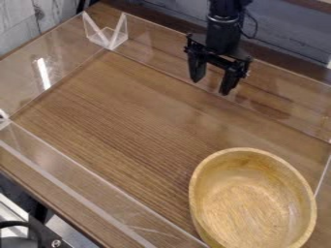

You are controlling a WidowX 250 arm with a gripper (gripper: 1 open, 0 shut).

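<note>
My black gripper (216,73) is at the top centre of the camera view, low over the back of the wooden table, with the arm rising behind it. Its two dark fingers stand apart, so it is open, and I see no object between them.
A large pale yellow round wooden bowl (251,158) sits at the lower right. A clear angular plastic piece (106,31) is at the back left. The wooden tabletop (116,116) is otherwise bare across the middle and left. A black cable shows at the lower left corner.
</note>
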